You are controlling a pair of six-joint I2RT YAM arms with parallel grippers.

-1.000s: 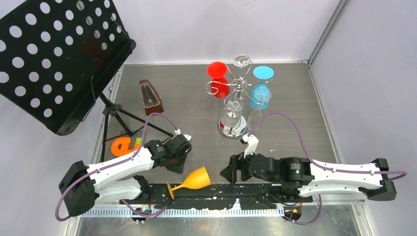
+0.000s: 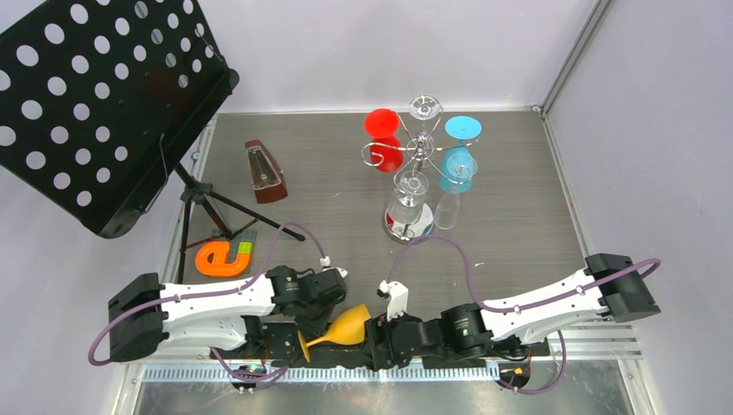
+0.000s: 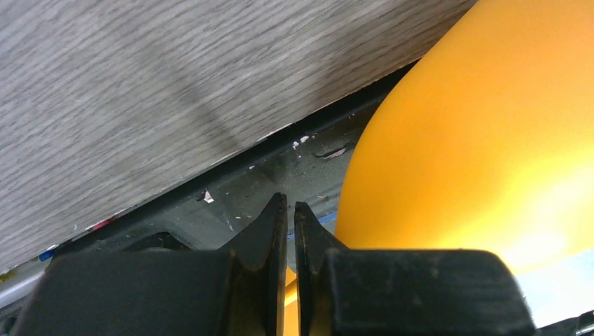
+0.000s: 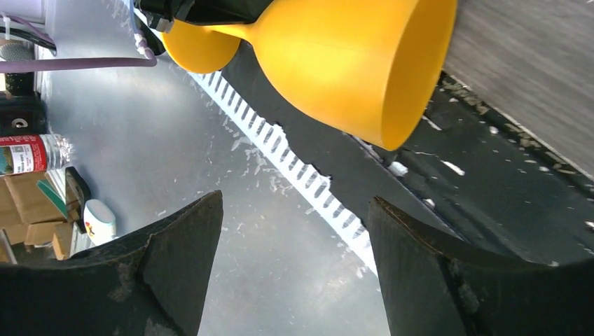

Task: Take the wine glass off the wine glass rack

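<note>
A yellow wine glass [image 2: 344,327] lies on its side on the dark strip at the table's front edge, between both grippers. My left gripper is shut over the glass, with its bowl [image 3: 462,154] filling the right of the left wrist view; whether anything is between the fingers is unclear. My right gripper is part open beside the bowl's mouth, nothing between its fingers. The wine glass rack [image 2: 420,147] stands at the back right, holding red [image 2: 381,123], blue [image 2: 463,128] and clear glasses.
A black music stand [image 2: 104,121] fills the left, with a wooden metronome [image 2: 266,173] and an orange object [image 2: 213,264] near its legs. The middle of the table is clear.
Both arms have moved in toward the yellow glass, the left down and to the right, the right leftward and down. The glass lies about where it was.
</note>
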